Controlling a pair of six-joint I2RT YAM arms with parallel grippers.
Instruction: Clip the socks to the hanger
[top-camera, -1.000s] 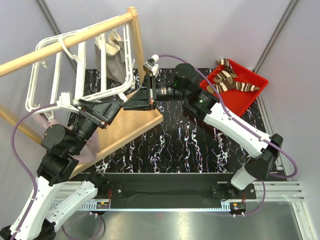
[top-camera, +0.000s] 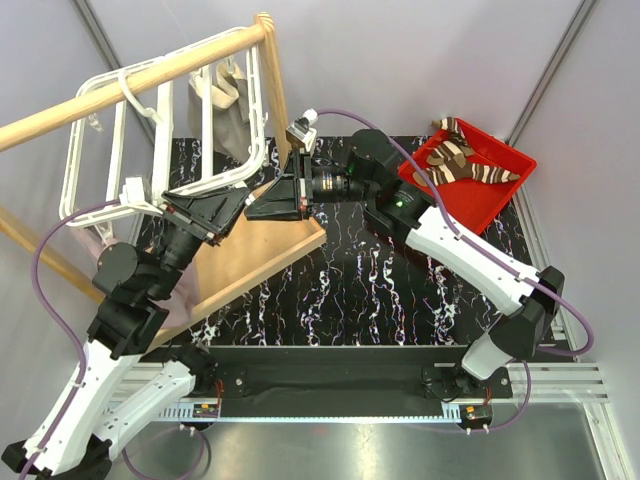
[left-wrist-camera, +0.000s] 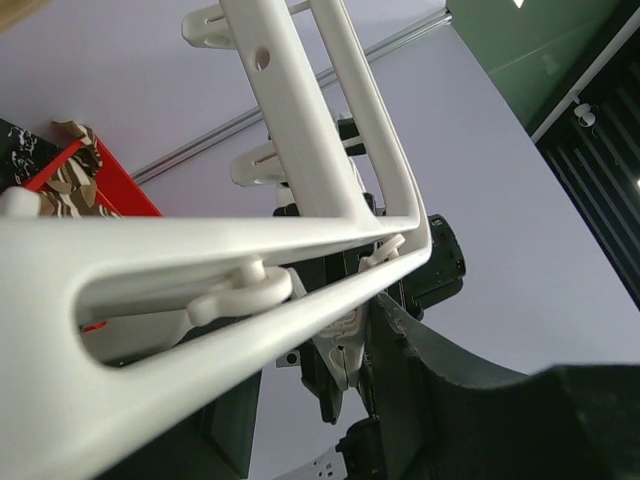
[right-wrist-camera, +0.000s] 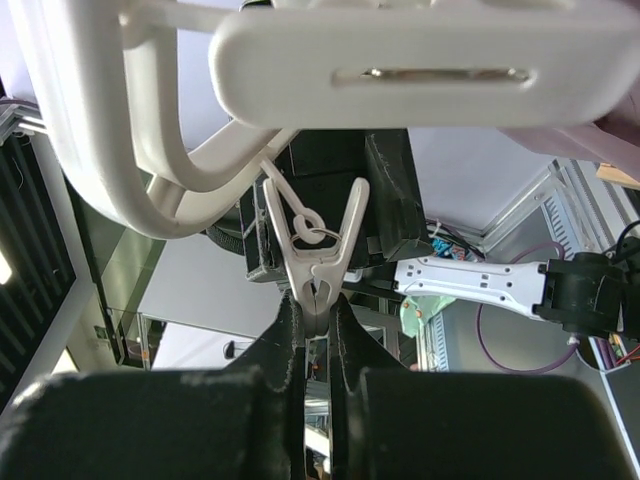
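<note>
The white hanger (top-camera: 210, 183) hangs from a wooden rack. My right gripper is shut on a white clip (right-wrist-camera: 318, 262) that dangles by a ring from the hanger's corner. Close by at the hanger's front edge is my left gripper (top-camera: 235, 205), its fingers (left-wrist-camera: 225, 425) parted; the hanger's rail crosses in front of them in the left wrist view. Brown-and-cream striped socks (top-camera: 470, 172) lie in the red tray (top-camera: 485, 205). A grey-beige sock (top-camera: 232, 110) hangs at the hanger's back, and a pale pink one (top-camera: 183, 300) shows below the left arm, partly hidden.
The wooden rack's post (top-camera: 273, 85) and base (top-camera: 250, 250) stand close around both grippers. The black marbled table (top-camera: 350, 290) is bare in the middle.
The hanger's left side and the left arm have shifted slightly to the right. My right arm and the tray of socks have stayed put.
</note>
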